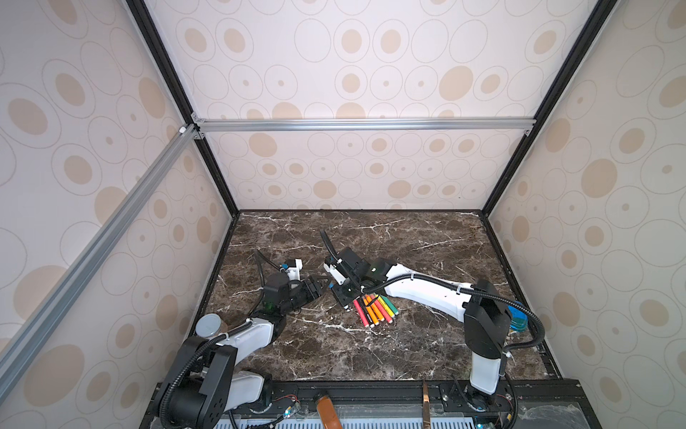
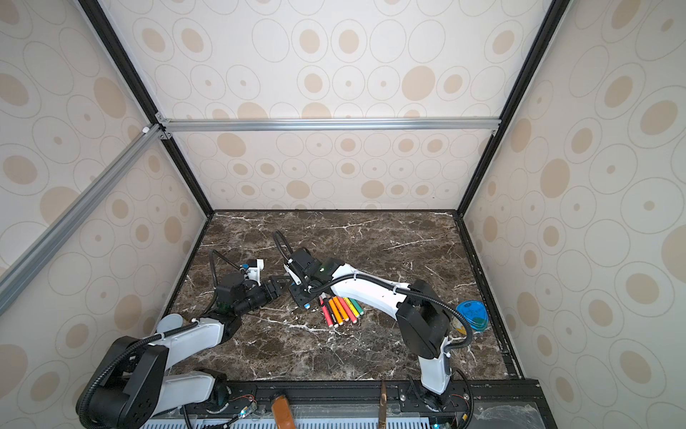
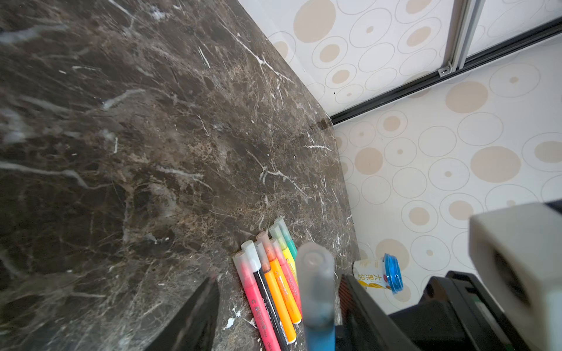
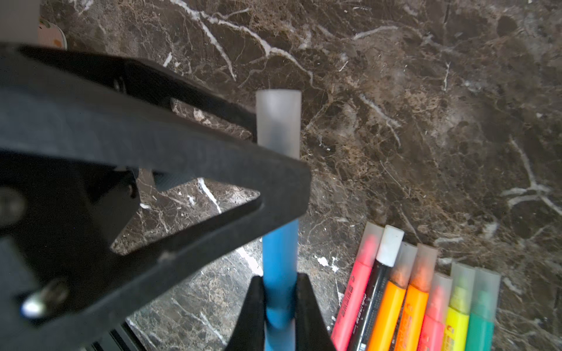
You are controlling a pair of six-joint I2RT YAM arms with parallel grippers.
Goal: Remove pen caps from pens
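A blue pen (image 4: 279,251) with a clear frosted cap (image 4: 278,120) is held up above the table, my right gripper shut on its blue body. My left gripper is part open around the cap end. One of its black fingers (image 4: 284,181) crosses in front of the pen in the right wrist view. In the left wrist view the cap (image 3: 316,280) stands between the fingers, closer to the right-hand one. The other capped pens lie side by side on the table: pink (image 4: 354,286), black (image 4: 377,292), two orange, another pink, yellow (image 4: 457,310) and green (image 4: 481,310).
At the right edge stands a container with a blue lid (image 2: 471,314). A white round-topped container (image 1: 209,325) stands at the left edge, behind the left arm. The back of the marble table (image 1: 400,232) is clear.
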